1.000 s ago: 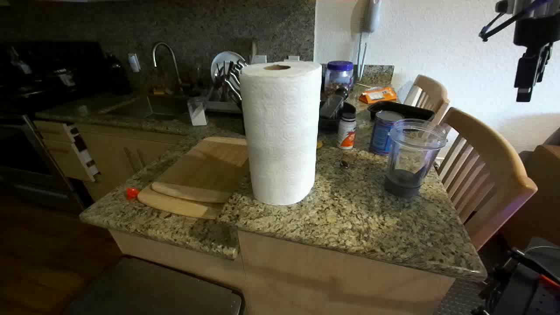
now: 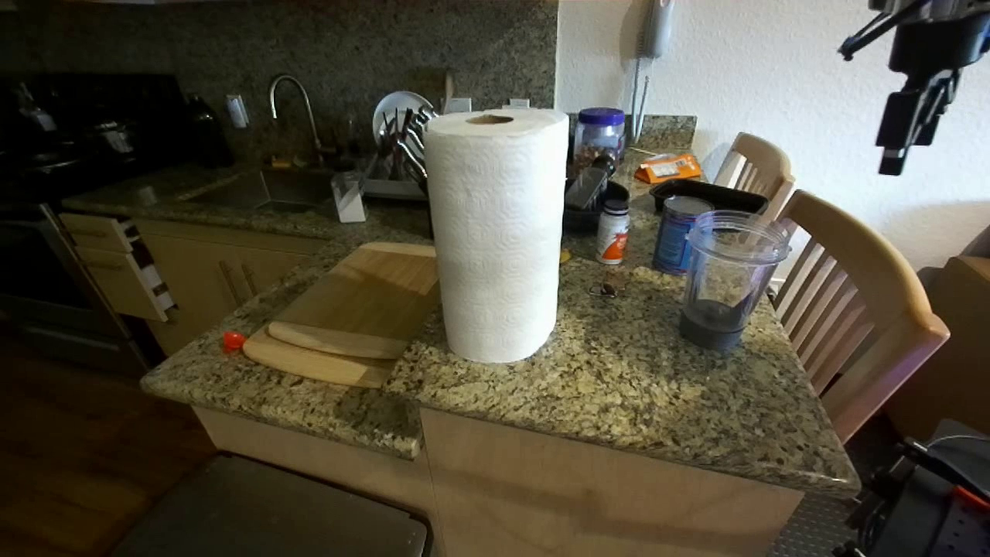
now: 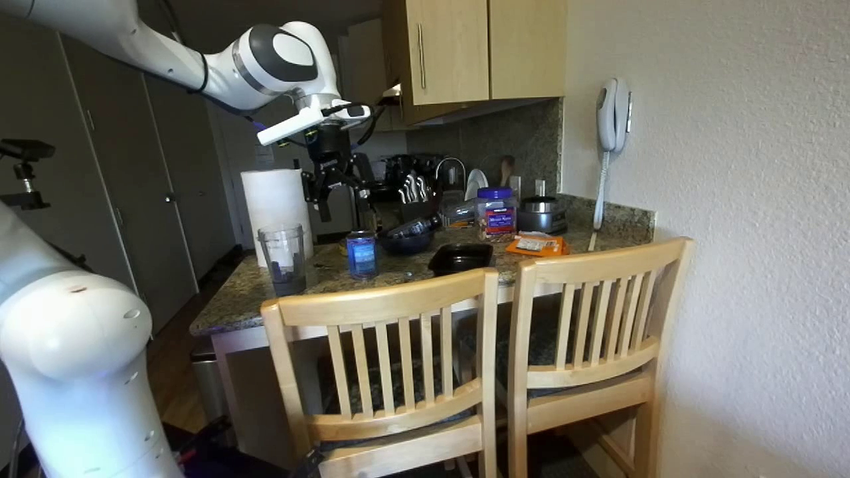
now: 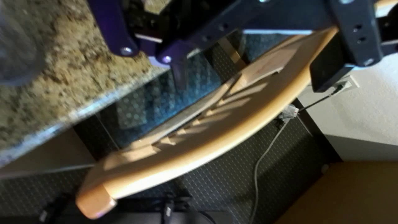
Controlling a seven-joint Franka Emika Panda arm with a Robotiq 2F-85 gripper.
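Note:
My gripper is open, its two fingers wide apart in the wrist view and a wooden chair back, floor and the granite counter's edge visible beyond. It hangs in the air, at the top right of exterior view 1. In exterior view 2 the gripper (image 3: 342, 199) shows in front of the paper towel roll (image 3: 275, 207). On the granite counter (image 2: 612, 399) that white roll stands upright. To its right are a clear cup with a dark base (image 2: 728, 278), a blue can (image 2: 680, 232) and a white-and-orange bottle (image 2: 612, 232).
Wooden chairs (image 2: 858, 306) line the counter's right side. A black tray (image 3: 460, 259), an orange packet (image 3: 538, 243) and a purple-lidded jar (image 3: 497, 215) sit farther back. Cutting boards (image 2: 362, 297) lie left of the roll. The counter's front stretch is bare.
In exterior view 1 my gripper has shifted left and slightly up. Objects on the counter stand where they were.

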